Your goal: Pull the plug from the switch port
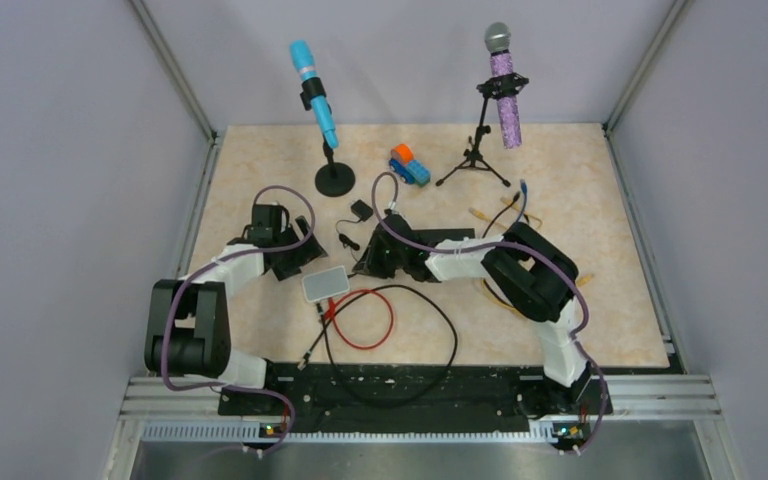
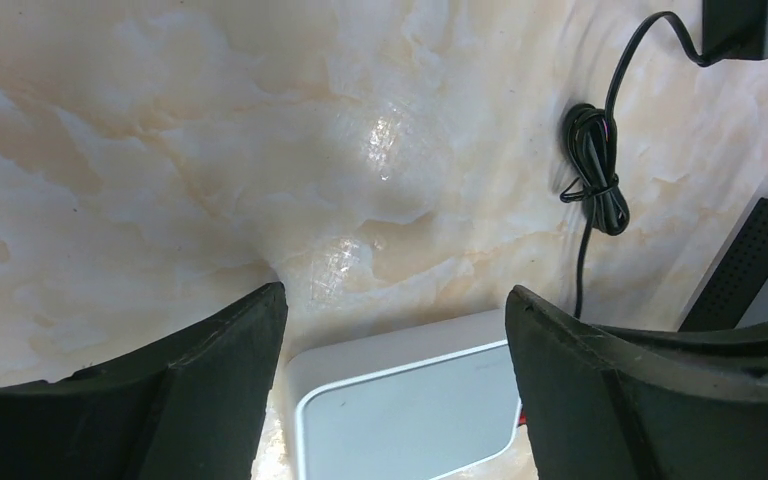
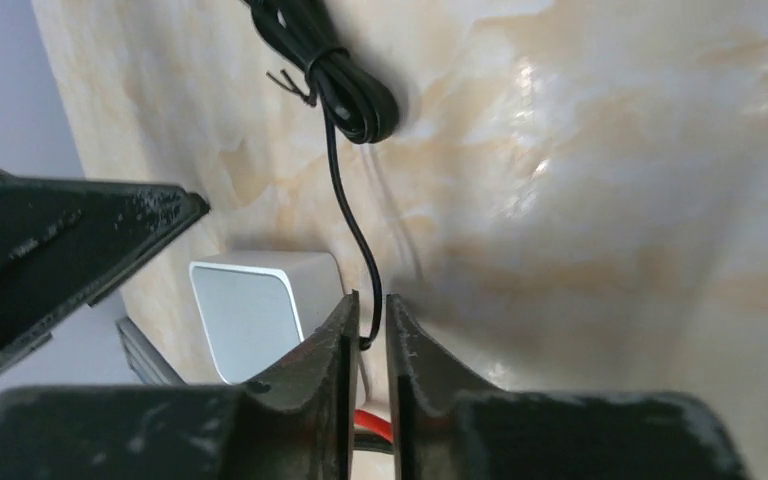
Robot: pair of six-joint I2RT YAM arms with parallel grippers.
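The white switch (image 1: 326, 285) lies in front and to the right of my left gripper (image 1: 300, 262). In the left wrist view, the switch (image 2: 410, 415) shows low between the wide-apart fingers, which do not clasp it. A thin black cable (image 3: 348, 205) runs down to the narrow gap between the fingertips of my right gripper. These stand a little apart beside the switch (image 3: 265, 300). White and red show through that gap. I cannot tell whether either finger touches the cable; its plug and the port are hidden.
A black power adapter (image 1: 361, 210) and cable bundle (image 1: 348, 242) lie behind the switch. Red (image 1: 392, 320) and black (image 1: 452, 335) cables loop in front. A dark box (image 1: 445, 236) is partly covered by the right arm. Two microphone stands and a toy rise at the back.
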